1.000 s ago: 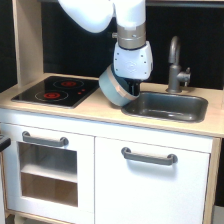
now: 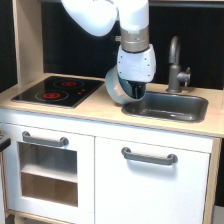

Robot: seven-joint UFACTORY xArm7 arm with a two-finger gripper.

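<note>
The white robot arm reaches down from the top of the camera view to my gripper [image 2: 135,80], which is over the left end of the sink [image 2: 174,106]. A light blue-grey round pot or bowl [image 2: 118,88] is tilted on its side at the gripper, just left of it and beside the sink's left rim. The fingertips are dark and partly hidden against the pot, so their grip is hard to make out.
A black hob [image 2: 55,90] with two red rings lies on the left of the wooden counter [image 2: 100,115]. A grey tap [image 2: 175,65] stands behind the sink. White cabinets [image 2: 150,180] with grey handles are below.
The arm has moved slightly right, and the pot has shifted with it.
</note>
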